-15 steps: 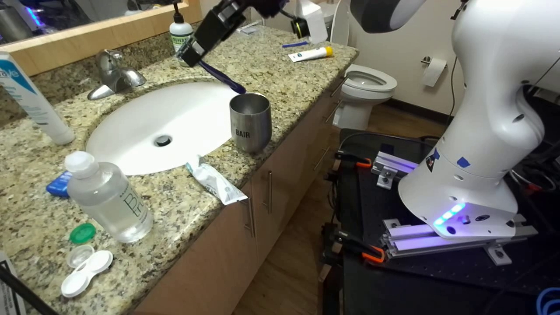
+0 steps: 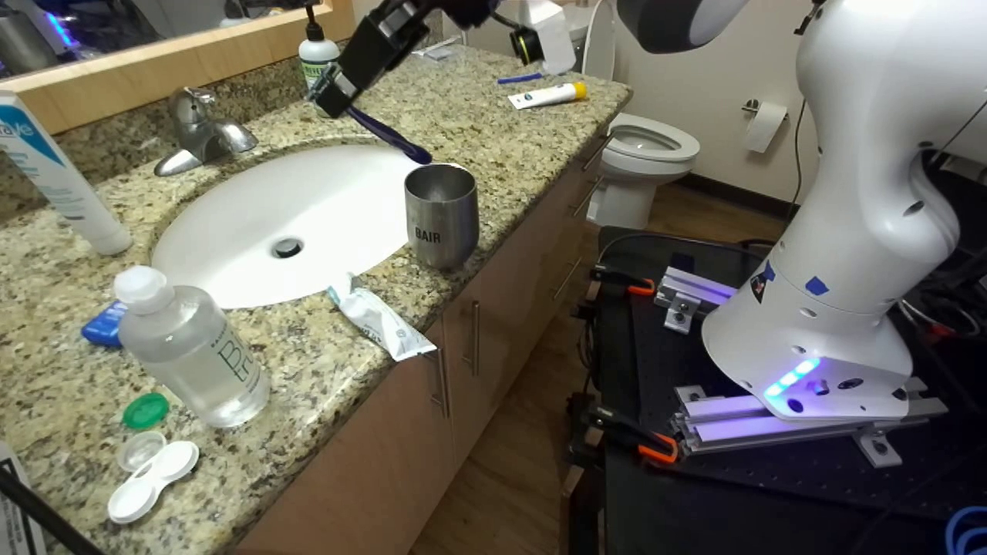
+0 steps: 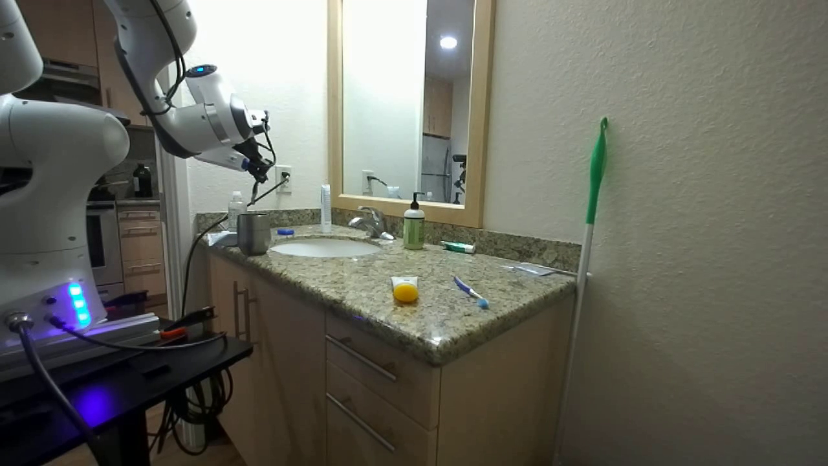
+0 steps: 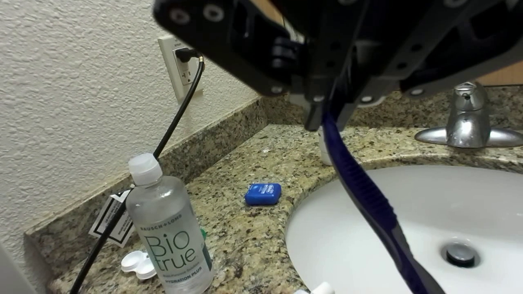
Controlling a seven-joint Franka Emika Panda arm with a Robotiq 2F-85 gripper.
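Note:
My gripper is shut on a dark purple toothbrush [image 4: 365,196], which slants down and to the right below the fingers in the wrist view. In exterior view 1 the held toothbrush [image 2: 389,134] hangs over the sink, its lower end near the rim of a steel cup [image 2: 442,217] marked BAIR. Whether that end is in front of, behind or above the cup's opening, I cannot tell. The cup stands upright on the counter by the basin's front edge; exterior view 2 shows the same cup [image 3: 253,233] at the counter's left front.
Beside the white sink [image 2: 277,208] lie a toothpaste tube [image 2: 379,319] and a clear bottle [image 2: 194,347]. A faucet [image 2: 199,134], a soap pump bottle [image 2: 317,60] and a standing tube [image 2: 60,176] line the back. Counter beyond the cup is mostly clear.
Hardly anything differs. The gripper with the toothbrush has shifted very slightly; the cup and the other things stay where they were.

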